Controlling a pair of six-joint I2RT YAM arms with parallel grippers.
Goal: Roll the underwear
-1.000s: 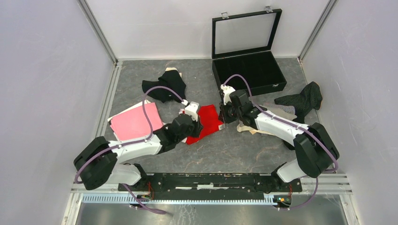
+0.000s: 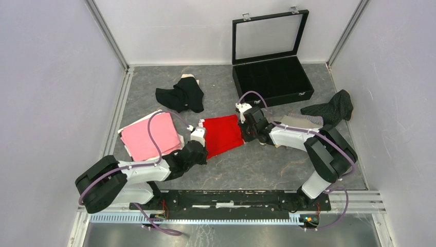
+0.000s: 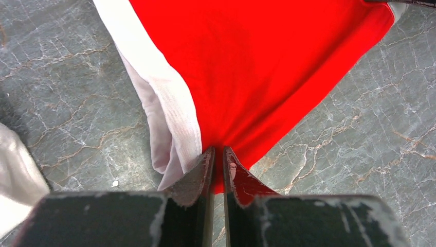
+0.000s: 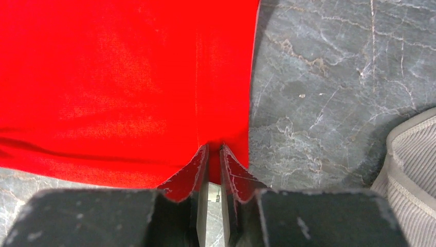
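Red underwear (image 2: 221, 135) lies spread nearly flat between my two arms, its white waistband (image 3: 177, 108) along the left edge. My left gripper reaches the near-left corner beside the waistband. Only a narrow gap parts its fingers, red cloth shows there, and creases run toward the tips. At the lower right corner of the red cloth (image 4: 128, 92), my right gripper has its fingers close together over the fabric. Whether either one pinches the cloth cannot be made out.
A pink folded stack (image 2: 151, 136) lies at left, a black garment (image 2: 181, 95) behind it. The open black box (image 2: 272, 80) stands at the back right. Beige and dark clothes (image 2: 329, 109) are piled at right. Bare tabletop (image 2: 231, 172) lies in front.
My left gripper has moved left and toward the front, down to the cloth's corner. The right gripper has come down onto the right edge. More of the red cloth now shows between them.
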